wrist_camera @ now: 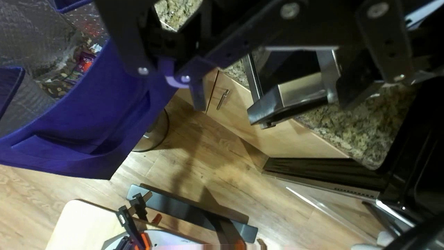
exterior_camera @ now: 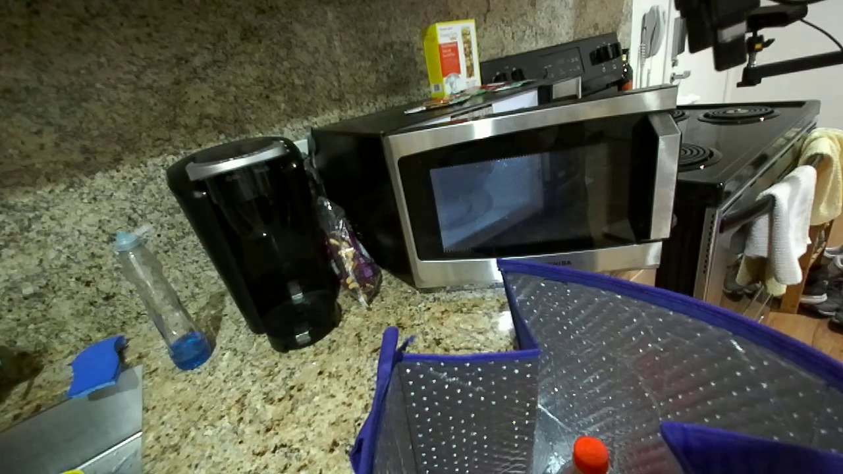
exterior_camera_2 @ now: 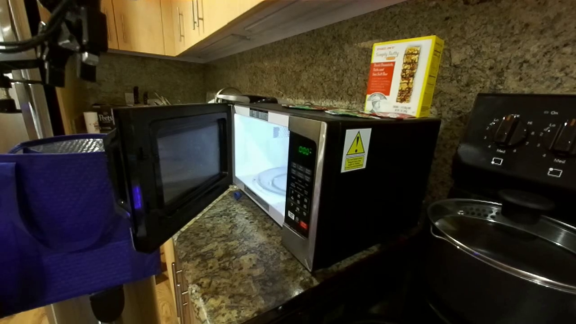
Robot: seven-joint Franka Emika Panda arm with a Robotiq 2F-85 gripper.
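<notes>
The black and steel microwave [exterior_camera_2: 372, 183] stands on the counter with its door [exterior_camera_2: 189, 156] swung wide open. Light fills the cavity [exterior_camera_2: 259, 167], where a glass turntable [exterior_camera_2: 272, 180] shows and no food is visible. Seen from above in the wrist view, my gripper is open, its dark fingers far apart and nothing held. Beyond them is the steel edge of the microwave door [wrist_camera: 270, 104]. The end of my arm [exterior_camera: 715, 35] hangs high at the upper right of exterior view 1, clear of the microwave.
A blue insulated bag [exterior_camera_2: 59, 210] stands open beside the door, with a red-capped bottle [exterior_camera: 591, 455] inside. A yellow box [exterior_camera_2: 405, 75] rests on the microwave. The stove holds a lidded pot [exterior_camera_2: 502, 254]. A black appliance [exterior_camera: 261, 245] and a clear bottle [exterior_camera: 162, 300] occupy the counter.
</notes>
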